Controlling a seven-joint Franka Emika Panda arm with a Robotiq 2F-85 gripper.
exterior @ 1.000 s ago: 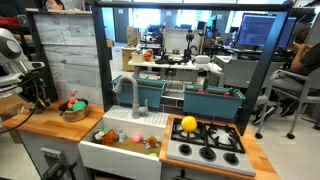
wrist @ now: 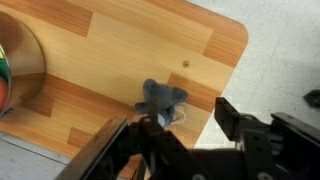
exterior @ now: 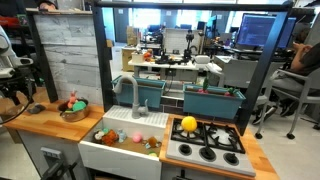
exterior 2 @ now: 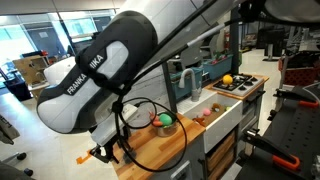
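A small dark grey, crumpled, cloth-like thing (wrist: 163, 98) lies on the wooden counter in the wrist view. In exterior view 1 a dark lump (exterior: 36, 108), seemingly the same thing, rests near the counter's left end. My gripper stands open over that end, its fingers apart at the bottom of the wrist view. The grey thing shows ahead of the gap, closer to the left finger; whether they touch cannot be told. A pale bit lies beside its lower end, partly covered by the gripper.
A metal bowl (exterior: 74, 112) of colourful toy food stands right of the gripper. Beyond it come a white sink (exterior: 112, 156) holding several toys, a faucet (exterior: 135, 92) and a stove (exterior: 208, 148) with a yellow ball. Bare wood surrounds the grey thing.
The arm has shifted left and away from the bowl in exterior view 1. The dark lump now shows clear on the counter where the gripper was before.
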